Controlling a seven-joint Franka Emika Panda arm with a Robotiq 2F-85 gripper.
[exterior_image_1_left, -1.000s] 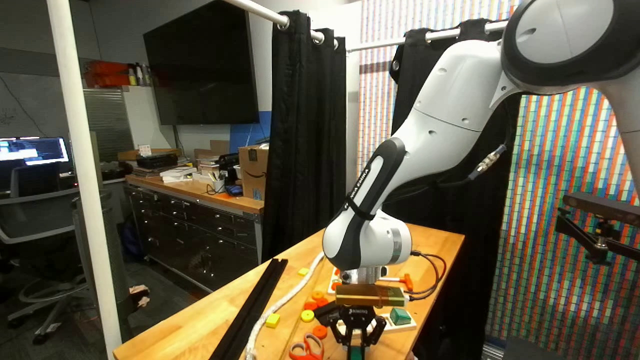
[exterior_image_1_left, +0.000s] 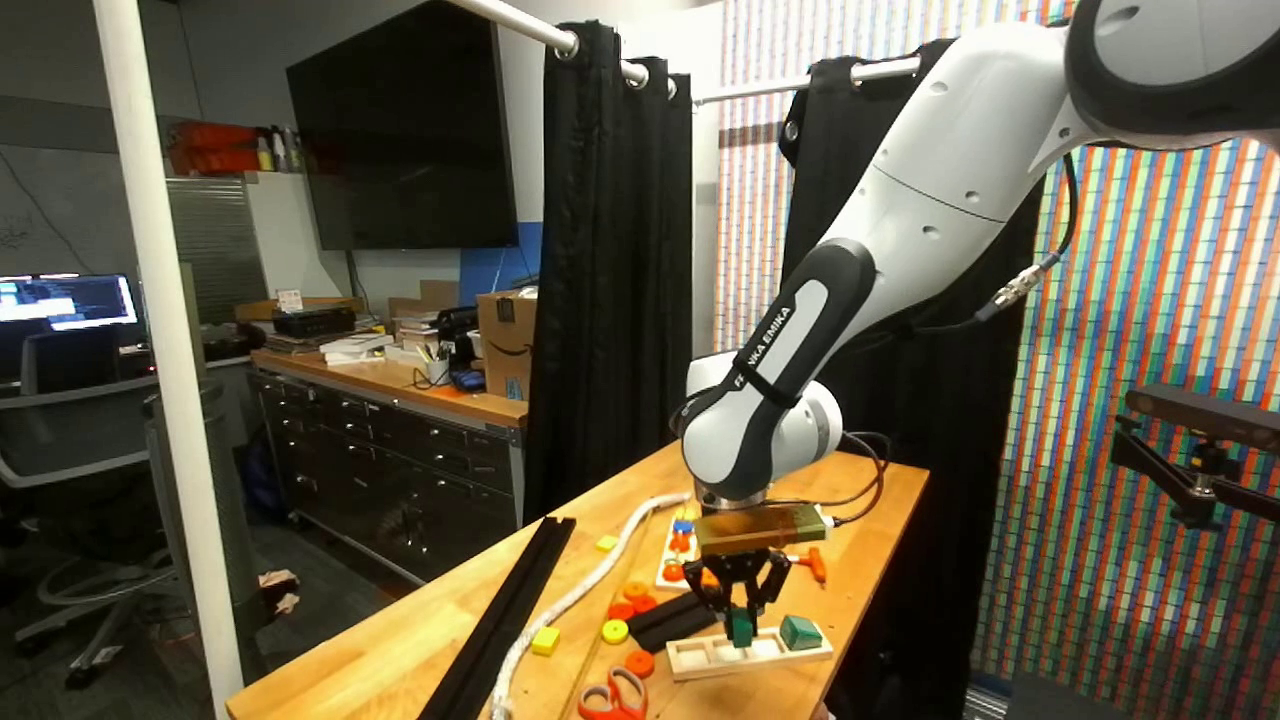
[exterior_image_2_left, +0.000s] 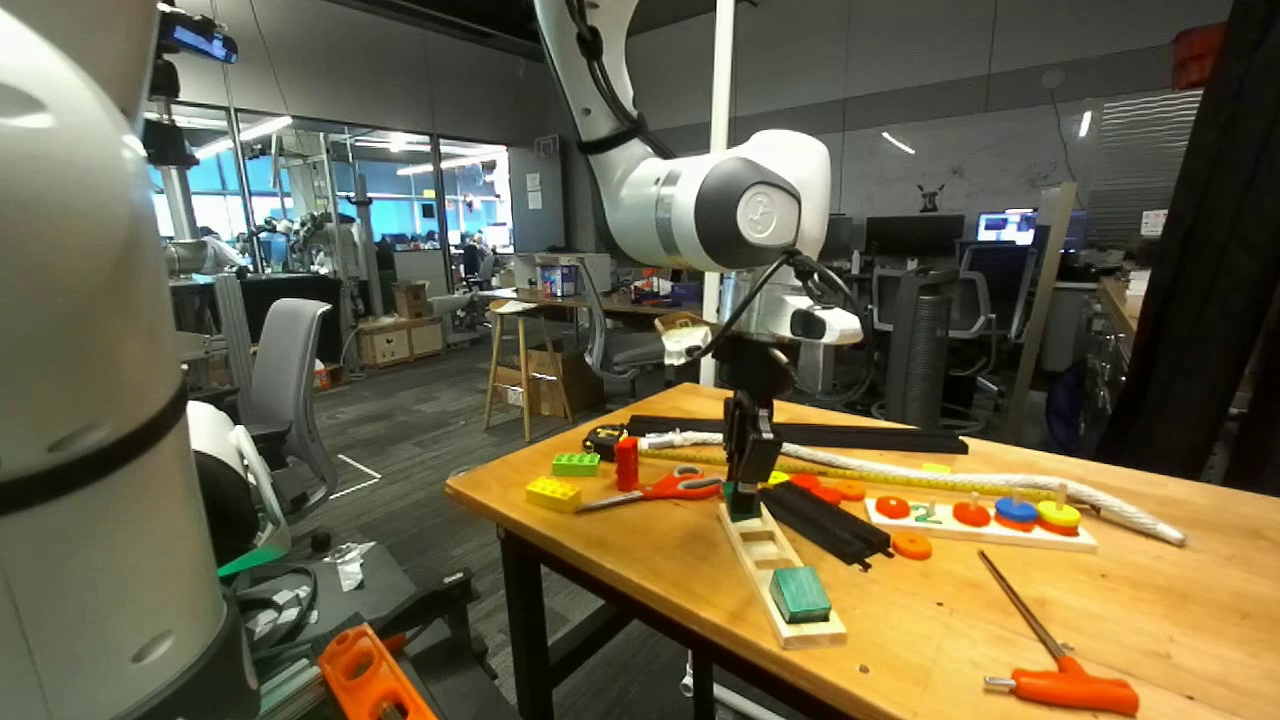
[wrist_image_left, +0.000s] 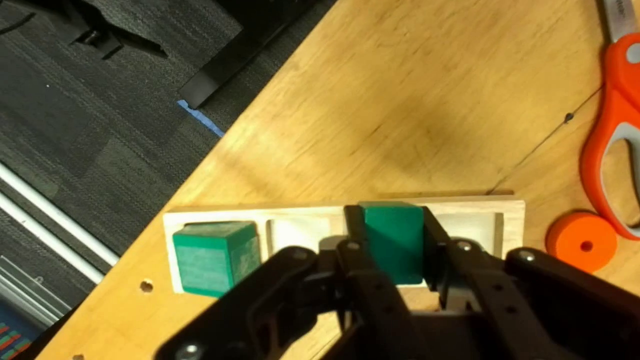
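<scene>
My gripper is shut on a green block (wrist_image_left: 394, 240), one finger on either side of it. The block is over a pale wooden tray (wrist_image_left: 510, 210) with square recesses; in exterior view 1 the held block (exterior_image_1_left: 741, 629) hangs at the tray's middle, and in exterior view 2 it shows only as a sliver behind the fingers. Whether its underside touches the tray I cannot tell. A second green block (wrist_image_left: 204, 261) sits tilted in the tray's end recess, also visible as the green block (exterior_image_2_left: 800, 594) in exterior view 2. Between the two blocks an empty recess (wrist_image_left: 298, 233) shows.
Orange scissors (wrist_image_left: 600, 144) and an orange ring (wrist_image_left: 580, 242) lie off one end of the tray. Black track pieces (exterior_image_2_left: 828, 522) and a peg board (exterior_image_2_left: 978, 522) with colored rings are close by. The table edge runs near the tray's other end.
The gripper and its green block have moved up and back in exterior view 1, from in front of the tray to over it. The other green block has stayed put.
</scene>
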